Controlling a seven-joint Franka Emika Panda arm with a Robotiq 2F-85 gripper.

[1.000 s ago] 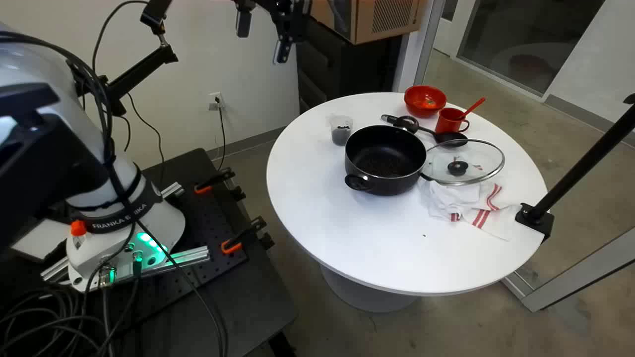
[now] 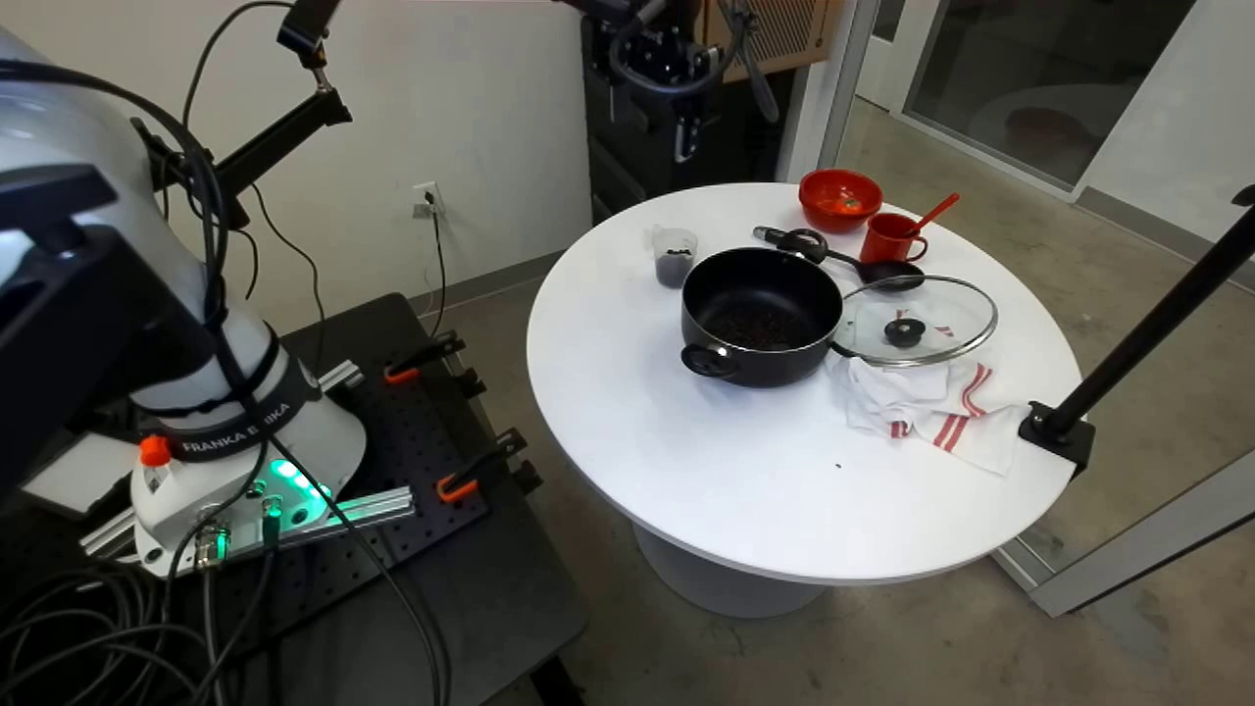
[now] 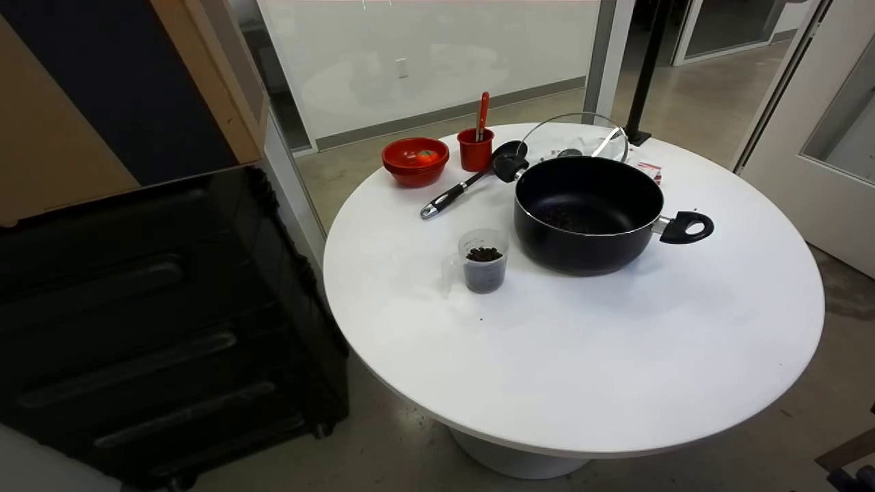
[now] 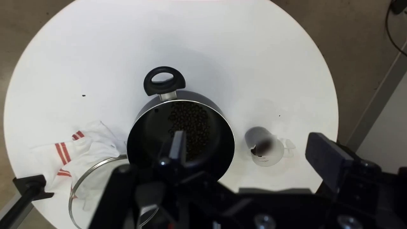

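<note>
High above the table, my gripper is open, its two fingers spread wide and nothing held between them. A black pot (image 3: 586, 246) stands uncovered on the white table, with dark beans (image 4: 192, 124) spread over part of its bottom. Beside the pot is a small clear measuring cup (image 3: 484, 276) partly filled with dark beans; its handle points away from the pot. In the wrist view the cup (image 4: 269, 156) shows in the gap between the fingers, well below them, while the left finger covers part of the pot.
The glass lid (image 2: 905, 331) rests by the pot on a red-striped white cloth (image 2: 959, 414). Behind are a black ladle (image 2: 888, 273), a red bowl (image 2: 838, 200) and a red mug (image 2: 890, 237) with a red-handled utensil. A black post (image 2: 1141, 312) is clamped to the edge. The near tabletop is clear.
My gripper has moved rightward in exterior view 1, from over the wall side toward the table's far edge, and sits a little lower. The things on the table have not moved.
</note>
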